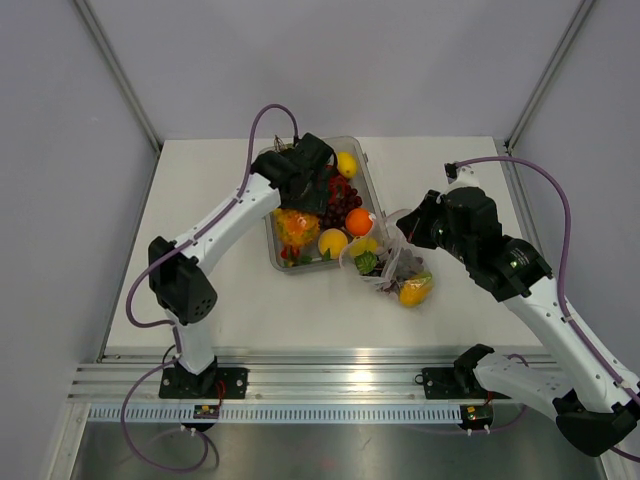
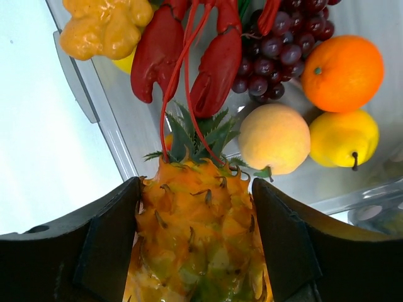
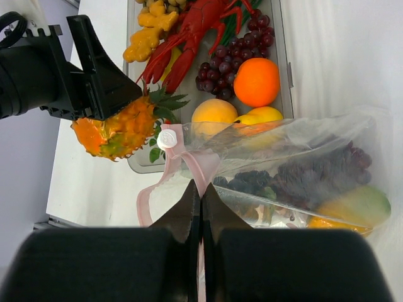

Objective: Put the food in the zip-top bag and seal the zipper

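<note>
My left gripper is shut on a spiky orange pineapple-like fruit (image 2: 195,226), its fingers against both sides. In the right wrist view this fruit (image 3: 123,131) hangs over the near left edge of the grey food tray (image 1: 290,268), leaves toward the tray. A clear zip top bag (image 3: 315,135) lies to the tray's right with dark grapes (image 3: 302,182) and a yellow-green mango (image 3: 356,207) inside. At its mouth, my right gripper is shut on the pinkish zipper edge (image 3: 203,167). The white slider (image 3: 167,139) sits on that edge, left of my fingertips.
Still in the tray are a red lobster (image 2: 217,69), grapes (image 2: 274,56), an orange (image 2: 343,72), a peach (image 2: 275,138), a yellow pear (image 2: 345,138) and ginger-like food (image 2: 104,28). The table's front left (image 1: 250,315) is clear.
</note>
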